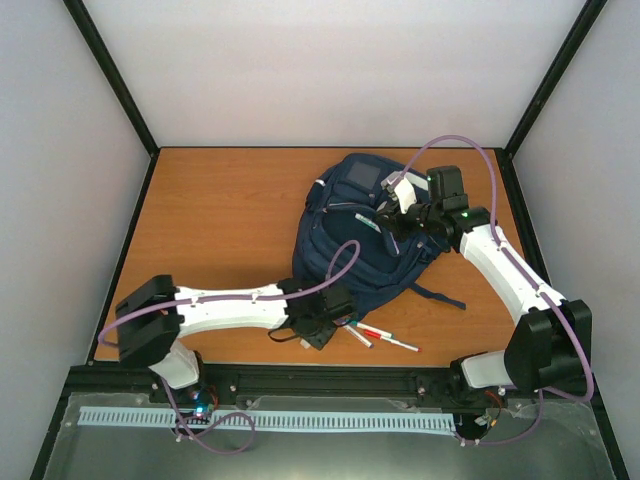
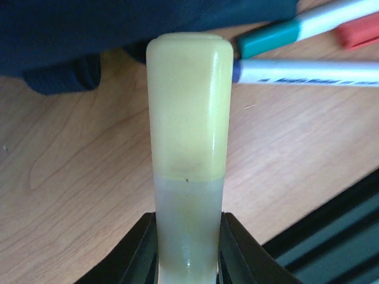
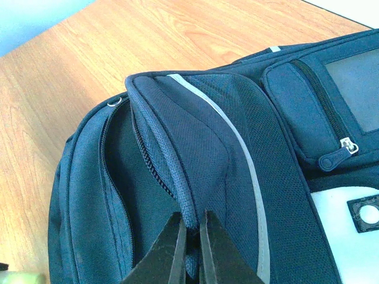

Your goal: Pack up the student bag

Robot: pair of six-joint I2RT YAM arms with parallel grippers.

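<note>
The navy bag (image 1: 350, 240) lies on the table, its front flap lifted at the edge by my right gripper, which is shut on that fabric. In the left wrist view a pale yellow-green glue stick (image 2: 189, 118) stands between the fingers of my left gripper, which is shut on it and raised off the wood. A blue-capped marker (image 2: 296, 72), a teal-capped marker (image 2: 275, 36) and a red-capped one (image 2: 360, 32) lie beyond it. From above, the left gripper hides most of the glue stick. A teal-and-white item (image 1: 368, 222) shows at the bag's opening.
The markers lie near the table's front edge, below the bag. A loose strap (image 1: 437, 296) trails from the bag's right side. The left part of the wooden table (image 1: 220, 220) is bare.
</note>
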